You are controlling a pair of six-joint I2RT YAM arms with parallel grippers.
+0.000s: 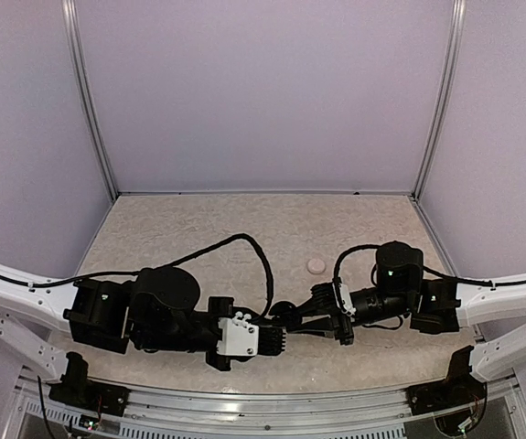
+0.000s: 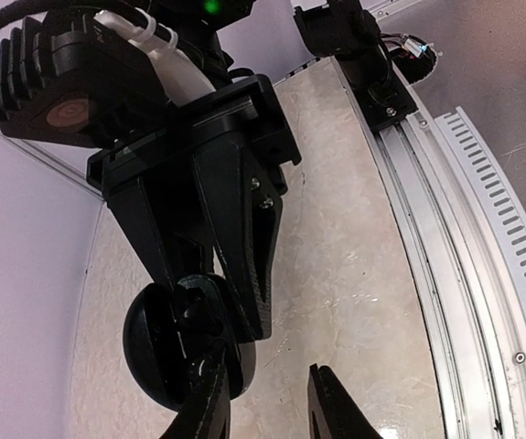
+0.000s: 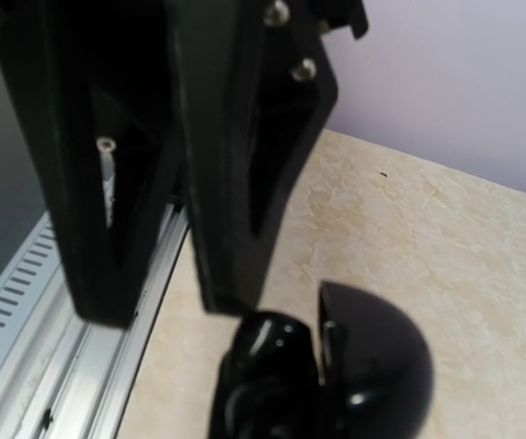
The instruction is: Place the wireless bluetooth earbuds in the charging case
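Note:
The black charging case (image 2: 148, 347) with its lid up is held in the air by my right gripper, shut on it; in the top view it is the dark round shape (image 1: 282, 311) between the two arms. A dark glossy earbud shape (image 3: 272, 357) shows in the case in the right wrist view. My left gripper is part open at the bottom of the left wrist view, its left finger overlapping the case's lower edge, the gap between its fingers empty. Whether that finger touches the case I cannot tell.
A small pale round disc (image 1: 316, 266) lies on the tabletop (image 1: 180, 224) behind the right gripper. The back of the table is clear. Aluminium rails (image 1: 267, 402) run along the front edge.

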